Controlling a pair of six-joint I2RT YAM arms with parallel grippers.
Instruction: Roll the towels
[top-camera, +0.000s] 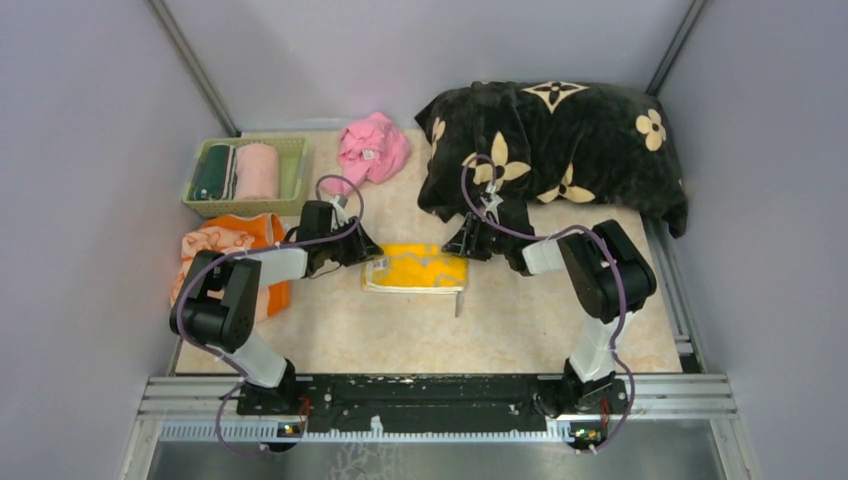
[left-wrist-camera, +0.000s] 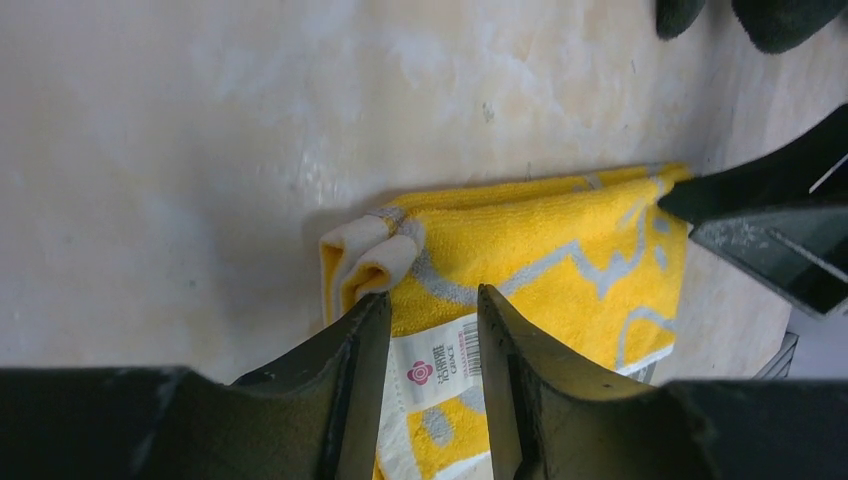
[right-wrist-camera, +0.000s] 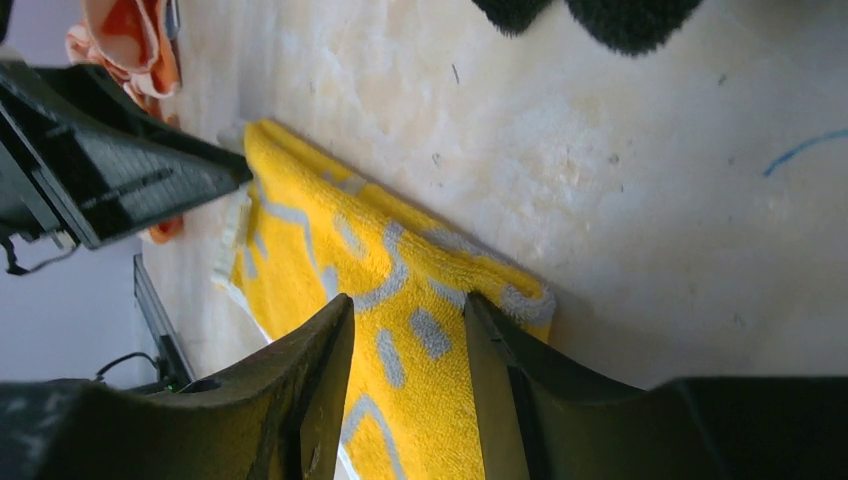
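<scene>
A yellow towel with grey patterning (top-camera: 415, 268) lies folded into a flat strip at the table's middle, a white label (left-wrist-camera: 437, 362) at its left end. My left gripper is part open over the towel's far left corner, its fingers apart above the cloth. Over the far right corner stands my right gripper, open, with towel showing between its fingers. Whether either one touches the cloth is hard to tell. An orange towel (top-camera: 232, 250) lies crumpled on the left, partly under the left arm. A pink towel (top-camera: 372, 147) is bunched at the back.
The green basket (top-camera: 292, 170) at the back left holds a dark green roll (top-camera: 214, 172) and a pink roll (top-camera: 256, 171). A large black patterned cloth (top-camera: 600, 150) fills the back right. Bare table shows in front of the yellow towel.
</scene>
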